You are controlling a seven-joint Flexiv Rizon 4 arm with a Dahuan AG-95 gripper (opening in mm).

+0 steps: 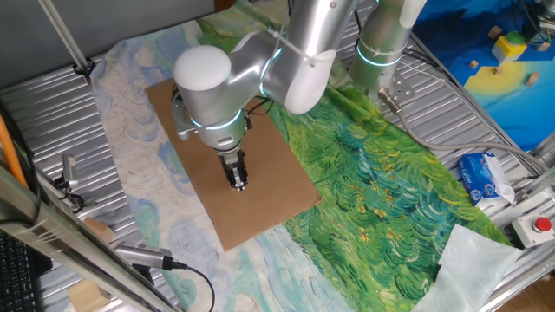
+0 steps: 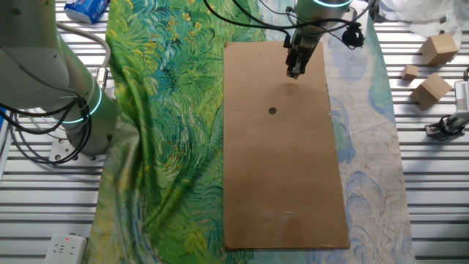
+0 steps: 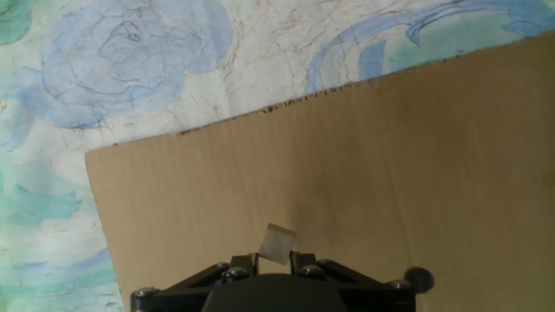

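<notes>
A small grey-brown block (image 3: pixel 277 245) sits tilted between the fingertips of my gripper in the wrist view, and the fingers are shut on it. In the second exterior view my gripper (image 2: pixel 294 72) hangs above the far part of a brown cardboard sheet (image 2: pixel 282 176). A round black spot (image 2: pixel 272 111) marks the sheet, nearer the camera than my fingertips there. That same black spot (image 3: pixel 419 279) lies right of the fingers in the wrist view. From the first exterior view, my gripper (image 1: pixel 238 185) hides the spot, and the block is too small to make out.
The cardboard lies on a painted-pattern cloth (image 1: pixel 364 191), mostly bare. Wooden blocks (image 2: pixel 439 49) stand off the cloth on the slatted table. A blue-and-white packet (image 1: pixel 486 178) and a red button box (image 1: pixel 539 228) are at the right in the first exterior view.
</notes>
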